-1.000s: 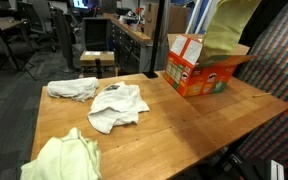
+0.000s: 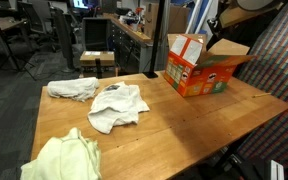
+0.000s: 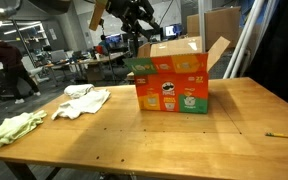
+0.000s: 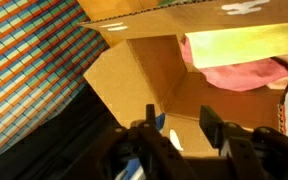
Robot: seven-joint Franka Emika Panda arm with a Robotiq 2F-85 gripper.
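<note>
Above the open red, orange and green cardboard box (image 3: pixel 174 92), my gripper has its fingers apart, with nothing between them. Looking into the box, the wrist view shows a yellow cloth (image 4: pixel 239 45) lying over a pink cloth (image 4: pixel 246 76). Both exterior views hide these two behind the box's walls and flaps. On the wooden table lie three more cloths: a pale green-yellow one (image 2: pixel 62 158) at the near left, a white one (image 2: pixel 117 106) in the middle and another white one (image 2: pixel 74 88) farther back.
The box's flaps (image 2: pixel 189 48) stand up and outward round its opening, close below the gripper. A pencil (image 3: pixel 283 136) lies on the table's right side. Bare tabletop (image 2: pixel 169 130) stretches between the cloths and the box.
A second ago the yellow cloth hung from the gripper above the box. About a second ago it was above the opening; now it lies inside, apart from the fingers.
</note>
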